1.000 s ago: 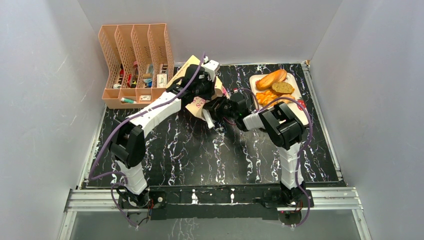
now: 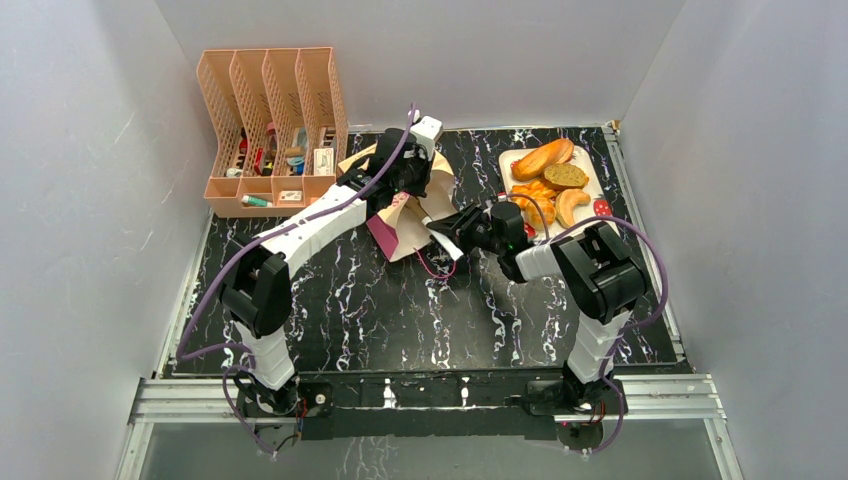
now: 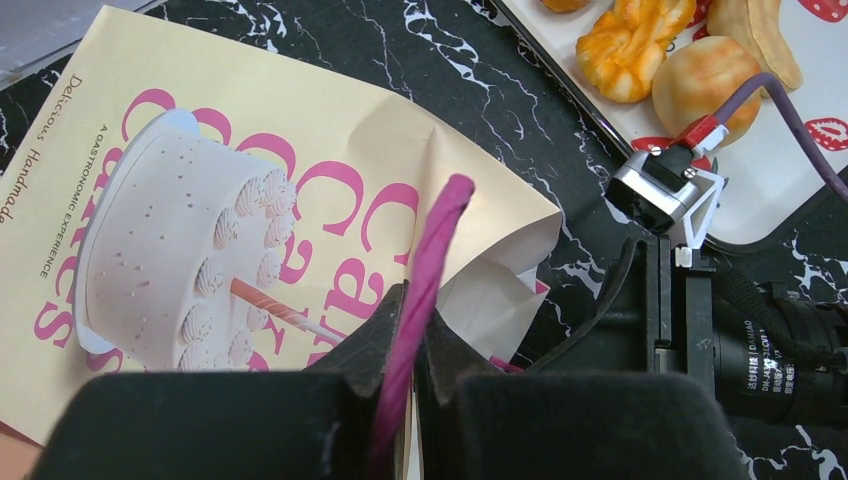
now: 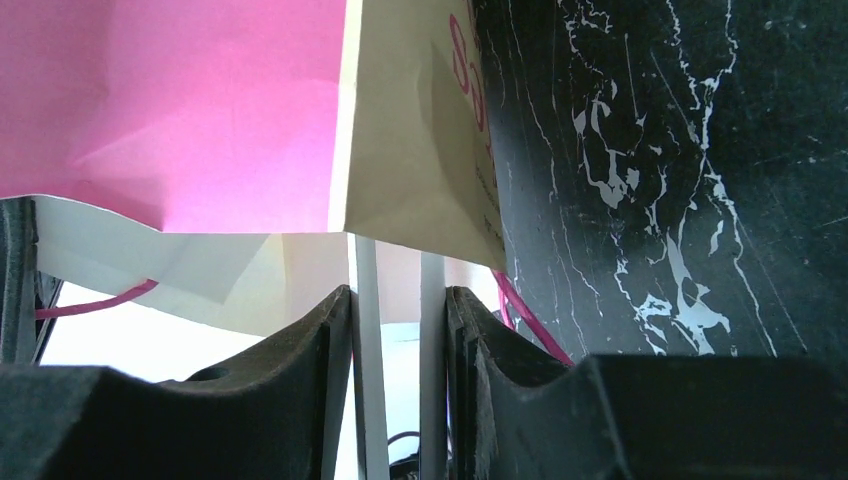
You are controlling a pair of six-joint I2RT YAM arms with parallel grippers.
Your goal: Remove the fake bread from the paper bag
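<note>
The paper bag (image 2: pixel 440 185) lies tilted at the back centre, its pink side showing in the right wrist view (image 4: pixel 200 100). My left gripper is shut at the bag's upper edge; in the left wrist view a pink twisted handle (image 3: pixel 435 250) rises at its fingertips. My right gripper is at the bag's opening, holding tongs with two pale arms (image 4: pixel 433 370) reaching under the paper edge. I see no bread inside the bag.
A tray (image 2: pixel 510 160) of fake breads stands at the back right, just beside my right arm. A peach divider rack (image 2: pixel 220 190) stands at the back left. The front table (image 2: pixel 420 330) is clear.
My right arm has moved to the right and toward the front, away from the bag's inside. More of the bag's opening shows. My left arm has barely moved.
</note>
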